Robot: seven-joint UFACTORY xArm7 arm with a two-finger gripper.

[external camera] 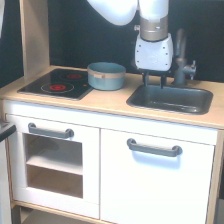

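My white gripper (154, 80) hangs over the left part of the dark sink (204, 100), pointing down. Its two dark fingers stand apart, and nothing shows between them. To its left, a blue-grey pot (107, 76) sits upright on the wooden counter (105, 99), beside the black stovetop (58, 87). The gripper and the pot are clear of each other.
A dark faucet (181, 60) rises behind the sink, close to the right of my gripper. Below the counter are a white oven door (88, 165) with a window and a white cabinet door (150, 190), each with a grey handle.
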